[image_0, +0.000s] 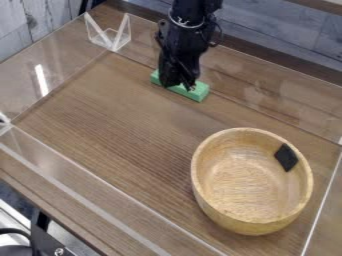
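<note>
The black gripper (179, 68) hangs at the top centre of the camera view, its fingers pointing down over a green object (195, 91) on the wooden table. It looks shut; whether it touches the green object is hard to tell, as the fingertips hide part of it.
A large round tan bowl (251, 200) with a black patch on its rim sits at the lower right. The table (107, 140) is clear in the middle and left. White bracket-like pieces stand at the upper left and left edge.
</note>
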